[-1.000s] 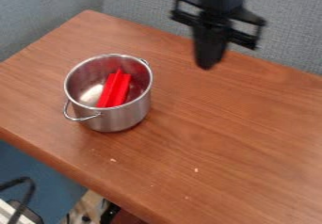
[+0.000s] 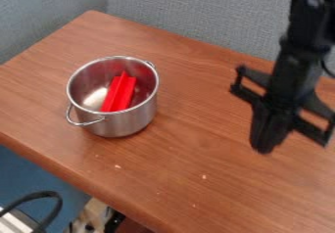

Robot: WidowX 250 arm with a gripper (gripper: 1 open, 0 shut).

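A steel pot (image 2: 137, 115) with wire handles sits on the left part of the wooden table, with red bar-shaped objects (image 2: 120, 92) inside it. The black gripper (image 2: 268, 139) hangs at the right side of the view, blurred and well apart from the pot, its tip pointing down over the bare table. The gripper looks shut, and no object shows in it.
The middle and front of the table are clear. Grey wall panels run behind the table. Black cables (image 2: 39, 203) lie off the table's edge at the lower left.
The gripper has moved from the upper middle rightward and down, toward the front of the table. The pot and red objects have not moved.
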